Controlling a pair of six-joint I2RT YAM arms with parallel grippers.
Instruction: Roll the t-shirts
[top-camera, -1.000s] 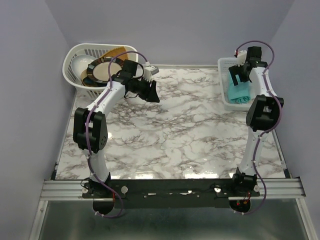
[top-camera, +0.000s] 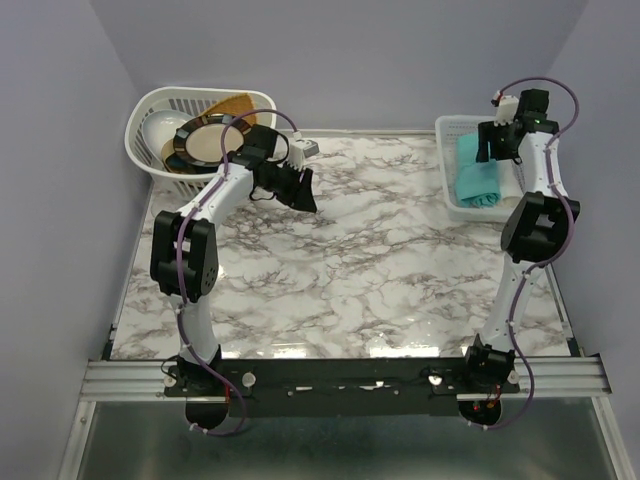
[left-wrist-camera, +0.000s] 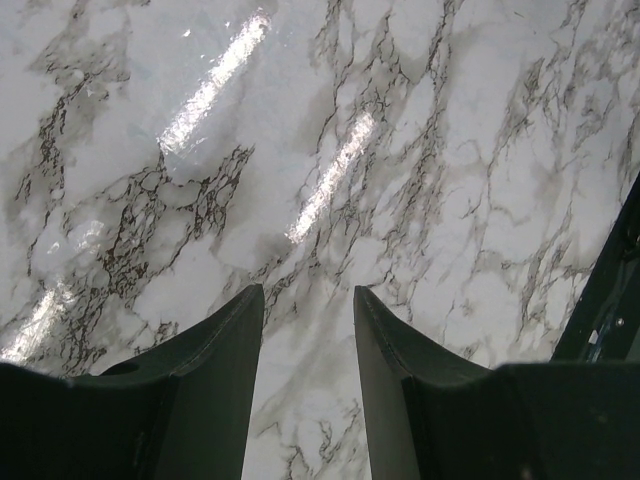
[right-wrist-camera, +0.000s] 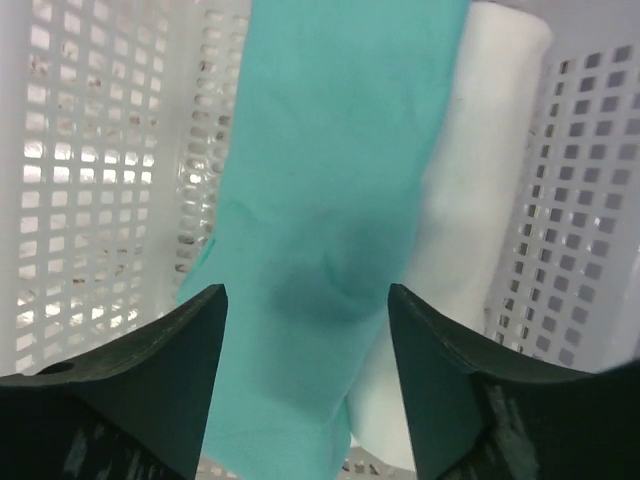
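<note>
In the white basket (top-camera: 449, 206) at the back right lie a folded teal shirt (top-camera: 473, 177) and a white one (right-wrist-camera: 470, 160). My right gripper (top-camera: 498, 140) is over them; in the right wrist view its open fingers (right-wrist-camera: 170, 370) straddle the teal cloth and part of the white roll. My left gripper (top-camera: 298, 190) hangs over the bare marble table (top-camera: 350, 270) at the upper left, open, with nothing between its fingers in the left wrist view.
A white laundry basket (top-camera: 140, 115) holding plates and bowl-like items stands at the back left. The middle and front of the table are clear.
My right gripper has moved rightward and slightly down in the top view, over the basket's contents. The left arm has shifted very slightly.
</note>
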